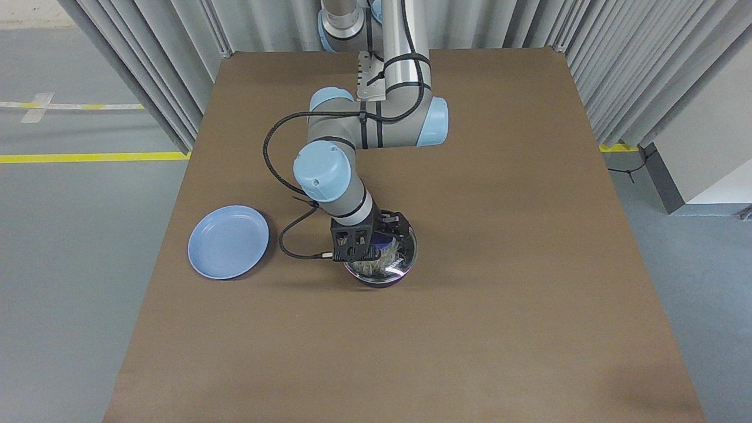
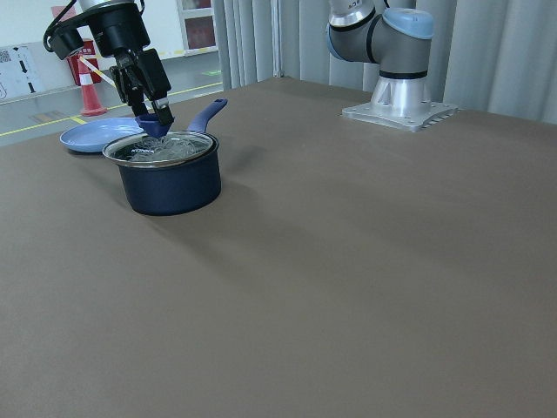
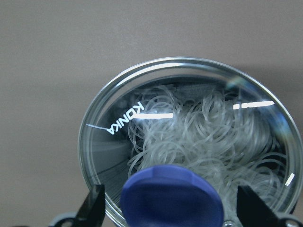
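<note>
A dark blue pot point(image 2: 174, 187) with a blue handle point(image 2: 205, 117) sits on the table under a glass lid point(image 3: 118, 90), translucent noodle-like strands visible through the glass. The lid has a dark blue knob point(image 3: 171, 201). My gripper point(image 2: 155, 117) is low over the lid, its fingers on either side of the knob in the wrist view. Whether they press on the knob is hard to tell. In the front view my gripper point(image 1: 370, 239) covers much of the lid.
A light blue plate point(image 1: 227, 242) lies left of the pot in the front view. The brown table point(image 1: 493, 303) is clear to the right and in front. The arm's base point(image 2: 399, 113) stands at the back.
</note>
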